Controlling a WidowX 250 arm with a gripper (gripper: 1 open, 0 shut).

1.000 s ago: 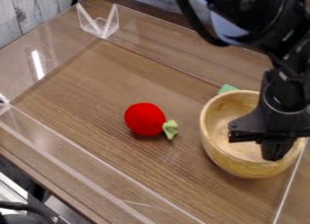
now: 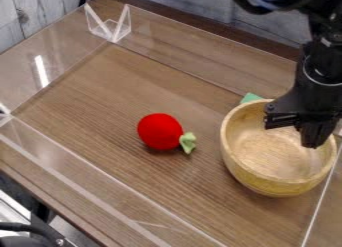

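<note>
My black gripper [image 2: 291, 116] is over the back right rim of a large tan bowl [image 2: 267, 166], pointing down; whether its fingers are open or shut is unclear. The bowl looks empty. A red tomato-like object [image 2: 159, 130] with a pale green tip lies on the wooden table left of the bowl. A small green item [image 2: 251, 98] sits behind the bowl, partly hidden by it.
A clear plastic V-shaped piece [image 2: 111, 21] stands at the back left of the table [image 2: 107, 81]. Apart from the red object, the middle of the tabletop is clear. The table's edge runs along the left.
My gripper has moved up and back, from low over the bowl's right part to its back rim. The bowl and red object have stayed in place.
</note>
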